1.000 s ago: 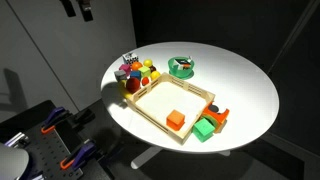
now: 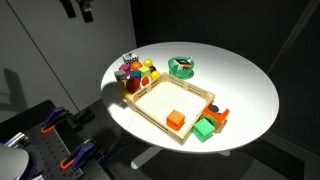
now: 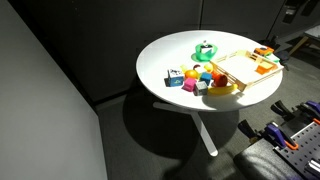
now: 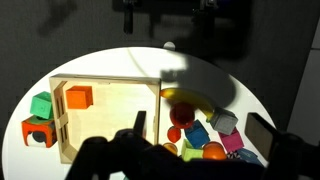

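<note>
My gripper (image 2: 79,15) hangs at the upper left of the first exterior view, high and well away from the table. In the wrist view its two dark fingers (image 4: 126,150) stand wide apart with nothing between them. A shallow wooden tray (image 4: 108,77) lies on the round white table, holding an orange cube (image 4: 79,97) near one corner. Beside the tray are a green cube (image 2: 204,128) and an orange arched block (image 2: 216,115). At the tray's other side a cluster includes a yellow banana (image 3: 222,90), a red ball (image 4: 182,114) and a grey cube (image 4: 224,121).
A green dish (image 2: 181,68) with something red and white in it stands at the table's far side. A patterned box (image 3: 175,78) sits beside the cluster. The white table (image 2: 245,85) has free room at right in the first exterior view.
</note>
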